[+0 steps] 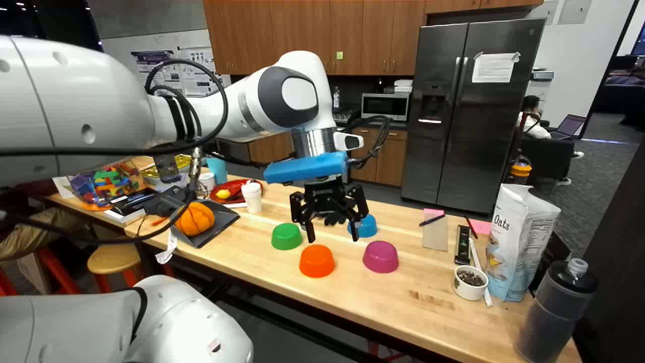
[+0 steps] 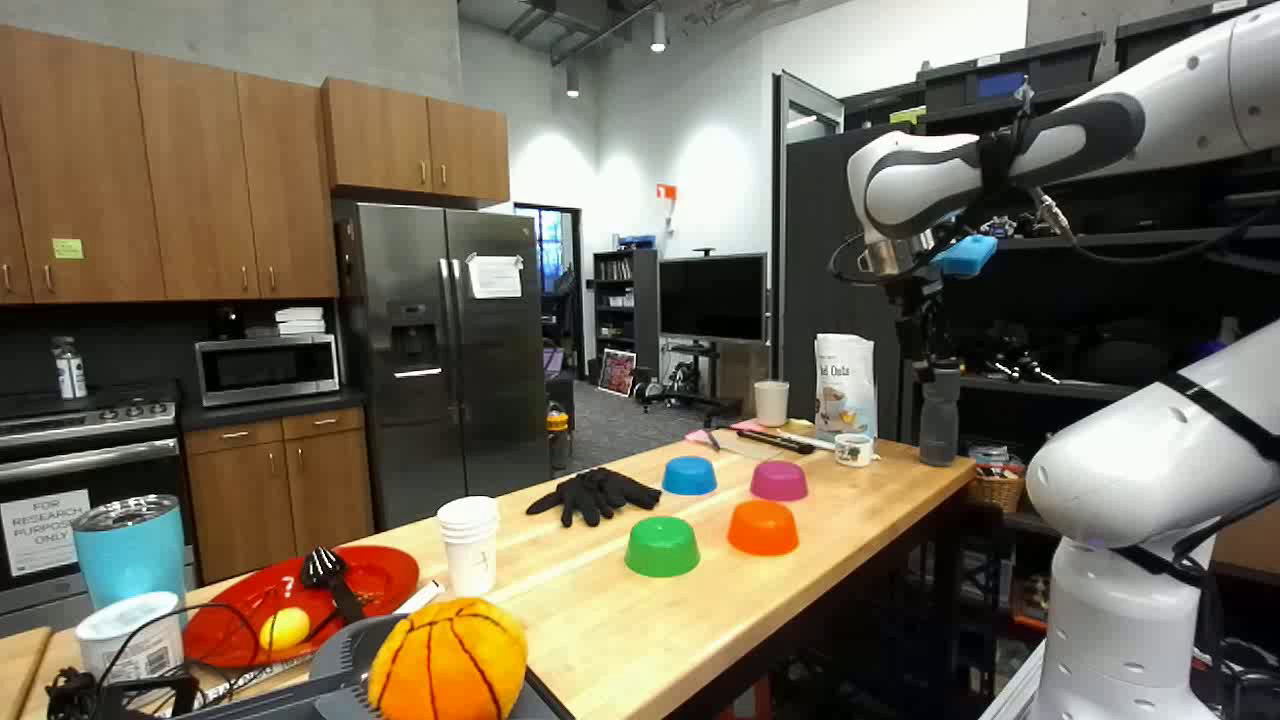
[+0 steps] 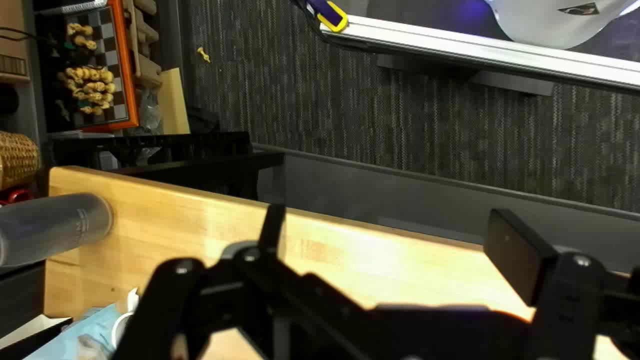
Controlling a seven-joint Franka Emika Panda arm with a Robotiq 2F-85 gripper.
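My gripper hangs over the near side of the wooden table, its fingers wide apart and nothing between them. Four colours of upturned cups or bowls stand on the table: green, orange, blue and magenta. In exterior view 2 the green bowl and the orange bowl are nearer, with the blue bowl and magenta bowl behind. In the wrist view the open gripper faces the table edge; the light wooden tabletop and a thin orange rim show behind its body.
Black gloves lie beyond the bowls. An oats bag, a dark bottle and a small white bowl crowd the right end. A plush pumpkin-like ball, white cups and a red plate occupy the left.
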